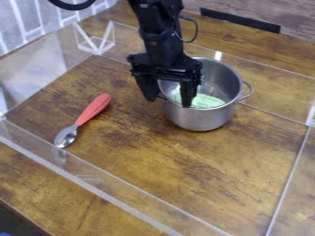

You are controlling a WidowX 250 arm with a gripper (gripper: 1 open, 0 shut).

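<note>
My black gripper (pixel 170 85) hangs over the left and back part of a steel pot (pixel 204 115), its fingers pointing down and apart, open. The pot holds a pale green item (pixel 208 100), partly hidden by the gripper. Whether the fingers touch the pot, I cannot tell. A spoon with a red handle (pixel 94 108) lies on the table to the left.
The wooden table (pixel 172 184) is clear in front of the pot and at the right. Clear panels or edges run along the left and right sides of the work area.
</note>
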